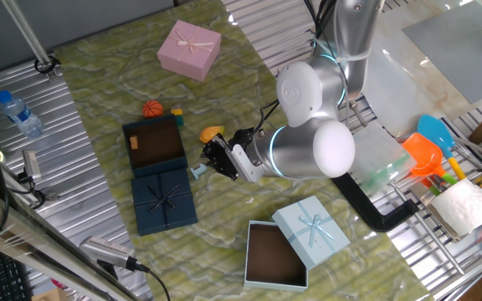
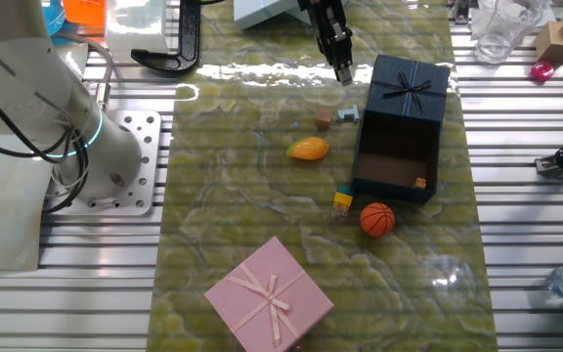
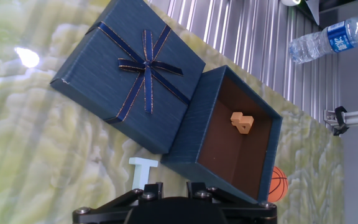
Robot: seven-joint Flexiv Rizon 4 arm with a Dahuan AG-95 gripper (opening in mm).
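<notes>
My gripper hangs above the mat in the wrist view, its two black fingertips apart with nothing between them. A pale blue T-shaped piece (image 3: 142, 171) lies just beyond the left fingertip, beside the dark blue box (image 3: 234, 134). Inside that box, an orange figure-like piece (image 3: 242, 122) rests on the brown bottom. The box's ribboned lid (image 3: 132, 71) lies against its side. In exterior view 2, a brown block (image 2: 324, 117), a yellow-orange fruit (image 2: 308, 149), a yellow-and-teal piece (image 2: 342, 199) and a small basketball (image 2: 376, 219) lie around the box.
A pink gift box (image 1: 190, 50) stands shut at the mat's far end. An open light blue box (image 1: 275, 256) with its lid (image 1: 311, 231) leaning on it sits at the near end. A water bottle (image 1: 20, 114) stands off the mat. Bare mat lies between the boxes.
</notes>
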